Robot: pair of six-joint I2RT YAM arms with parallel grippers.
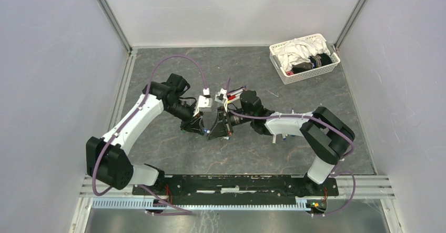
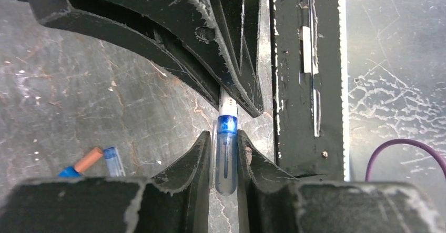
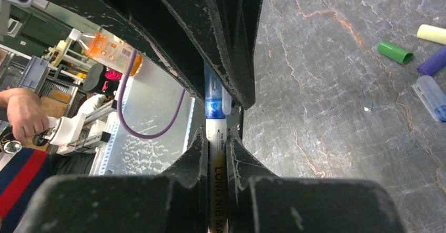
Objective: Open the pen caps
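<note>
A white-barrelled marker with a blue collar runs between my two grippers above the table. My right gripper is shut on its barrel, close below the collar. The transparent cap still sits on the marker; in the left wrist view it lies between the fingers of my left gripper. Those fingers stand close on both sides of the cap, but whether they grip it is unclear. The right gripper's dark fingers hide part of the barrel in that view.
An orange piece and a clear blue-ended cap lie on the table. The right wrist view shows a green cap and a purple piece. A white basket with cloth stands at the back right.
</note>
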